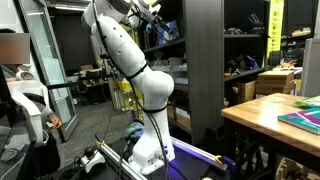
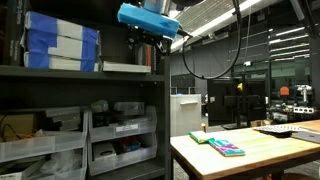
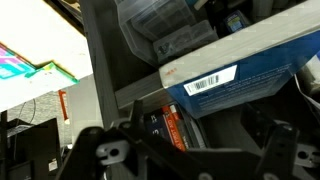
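My gripper is open in the wrist view, its dark fingers (image 3: 124, 142) set apart at the lower left and lower right. Beyond the gap stands a pale-edged blue box (image 3: 240, 62) with a white barcode label (image 3: 210, 80). Several books (image 3: 172, 130) show upright between the fingers, below the box; nothing looks gripped. In exterior view 2 the pale blue and white wrist part of the arm (image 2: 148, 20) hangs high in front of the shelf. Exterior view 1 has the arm (image 1: 152, 88) reaching up to the top edge, where the fingertips cannot be made out.
Blue and white boxes (image 2: 62, 45) fill the upper shelf (image 2: 80, 73), with clear bins (image 2: 125, 128) lower down. A wooden table (image 1: 262, 112) carries colourful flat items (image 1: 300, 118). The shelf's dark upright (image 1: 206, 70) stands close to the arm.
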